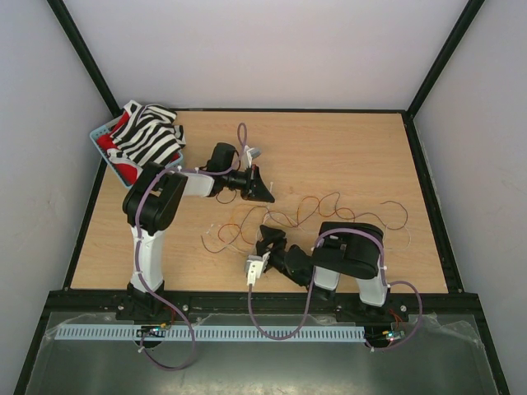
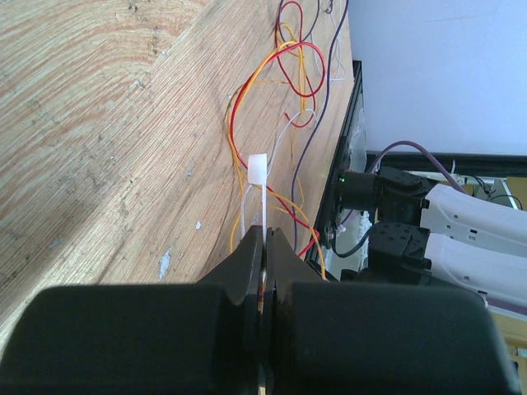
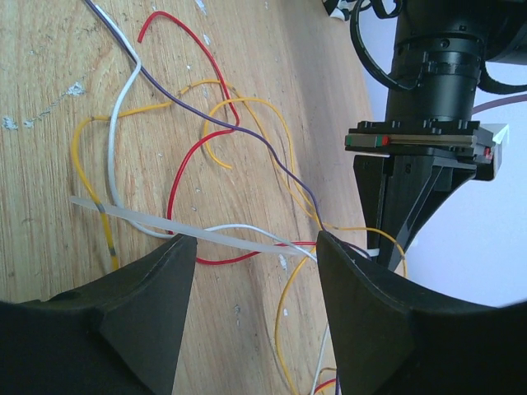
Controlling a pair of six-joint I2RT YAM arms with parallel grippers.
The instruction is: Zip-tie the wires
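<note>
A loose bundle of red, yellow, white and purple wires (image 1: 329,213) lies on the table. My left gripper (image 1: 265,197) is shut on a thin white zip tie, whose square head (image 2: 258,169) sticks up from the fingertips. My right gripper (image 1: 262,234) is part open, low over the wires. Between its fingers, in the right wrist view, a translucent white strip (image 3: 156,220) runs across the red and white wires; whether the fingers touch it is unclear.
A blue basket (image 1: 102,138) with striped and red cloth stands at the back left. The back right of the wooden table (image 1: 346,148) is clear. Walls and dark frame edges border the workspace.
</note>
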